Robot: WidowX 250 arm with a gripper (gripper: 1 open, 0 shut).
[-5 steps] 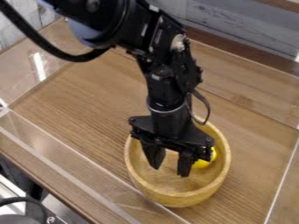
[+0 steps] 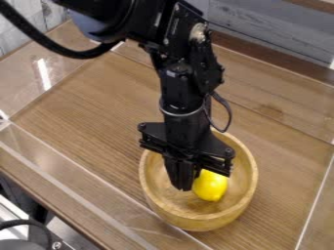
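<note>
My black gripper [image 2: 183,176] reaches down into a round tan wooden bowl [image 2: 196,217] near the front of the table. A yellow object [image 2: 212,187] lies in the right part of the bowl, just right of the fingertips and partly behind the gripper. The fingertips are close together, with nothing visible held between them; the gripper looks shut.
The wooden table [image 2: 72,117] has open room to the left and right of the bowl. A pale wall [image 2: 294,29] runs along the back. A dark cable hangs at the lower left edge.
The gripper has shifted slightly up and left from over the bowl's middle, and more of the yellow object shows, lower and further left than before.
</note>
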